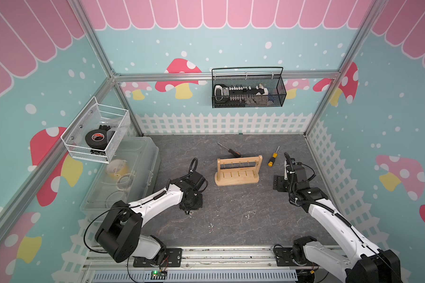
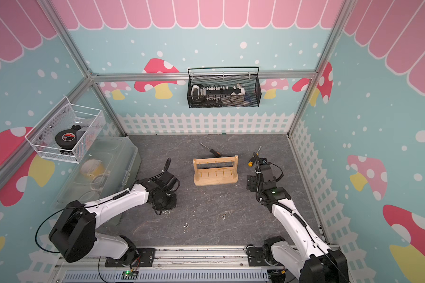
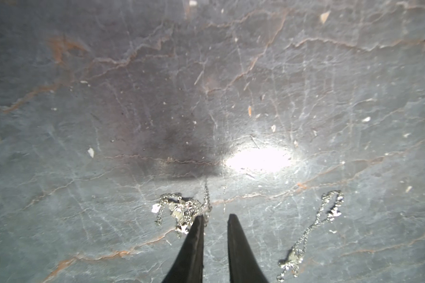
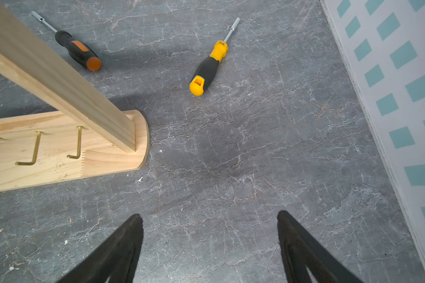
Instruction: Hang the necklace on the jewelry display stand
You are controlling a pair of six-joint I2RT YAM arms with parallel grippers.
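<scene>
Silver chain necklaces lie on the grey table: a tangled clump [image 3: 177, 212] just beyond the fingertips of my left gripper, and a longer one [image 3: 307, 235] to its right in the left wrist view. The left fingers are part open, with a narrow gap and nothing visibly held. More small chains [image 1: 250, 215] show mid-front. The wooden display stand [image 1: 236, 177] with brass hooks stands at the centre-back. My right gripper is open and empty, over the table right of the stand.
Two screwdrivers [image 4: 207, 69] [image 4: 80, 52] lie behind the stand. A clear plastic bin [image 1: 144, 155] fills the left side, under a white wire basket [image 1: 111, 155]. A black basket [image 1: 248, 103] hangs on the back wall. The middle front table has free room apart from chains.
</scene>
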